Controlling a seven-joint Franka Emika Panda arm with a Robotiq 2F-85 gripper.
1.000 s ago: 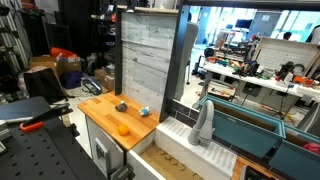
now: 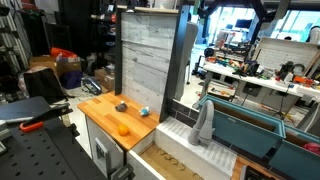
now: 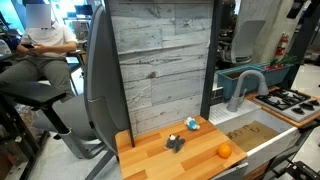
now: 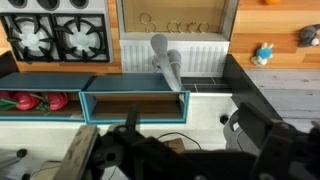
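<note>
My gripper shows along the bottom of the wrist view, its dark fingers (image 4: 131,126) spread apart and nothing seen between them. In exterior view 1 dark parts of the arm hang at the top edge, high above the blue shelf (image 2: 240,130). On the wooden counter (image 3: 165,155) lie an orange ball (image 3: 224,150), a small blue-and-white toy (image 3: 192,124) and a dark grey object (image 3: 176,143). A grey faucet (image 2: 203,123) rises from the white tiled strip beside an open drawer (image 2: 165,165).
A stove (image 4: 60,37) sits at the wrist view's upper left. Red items (image 4: 57,100) lie in the shelf's left compartment; its middle one looks empty. A tall plank panel (image 3: 165,60) backs the counter. Someone sits in a chair (image 3: 75,70) beyond it.
Dark gripper and arm parts have come into the top of exterior view 1, where none showed before. The counter items, faucet and drawer stay where they were.
</note>
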